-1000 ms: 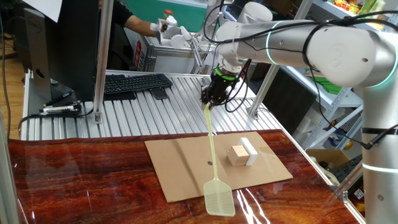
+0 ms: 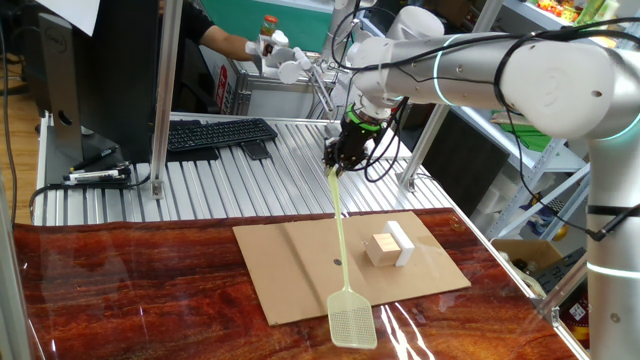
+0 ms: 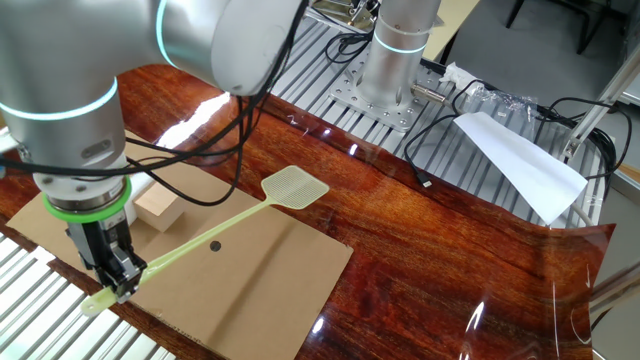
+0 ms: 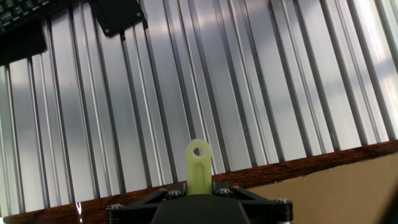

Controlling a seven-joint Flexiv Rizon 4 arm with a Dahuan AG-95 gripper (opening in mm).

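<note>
A pale yellow-green fly swatter (image 2: pixel 352 322) is held by the end of its handle, with my gripper (image 2: pixel 333 168) shut on it. In the second exterior view, the gripper (image 3: pixel 122 290) is beyond the cardboard's edge, and the swatter's mesh head (image 3: pixel 295 188) reaches across towards the robot base. The holed tip of the handle (image 4: pixel 199 163) sticks out between the fingers in the wrist view. A small dark round spot (image 3: pixel 216 246) is on the cardboard sheet (image 2: pixel 290 295), close beside the handle's line. Whether the mesh head touches the table is hard to tell.
On the cardboard stand a wooden block (image 2: pixel 381 250) and a white block (image 2: pixel 400 242), right of the handle. A keyboard (image 2: pixel 222 134) lies on the slatted metal surface behind. The glossy wooden table (image 2: pixel 130 285) is clear on the left.
The arm's elbow has shifted very slightly right and down, and the swatter's head has moved only a hair. The grip on the handle looks the same.
</note>
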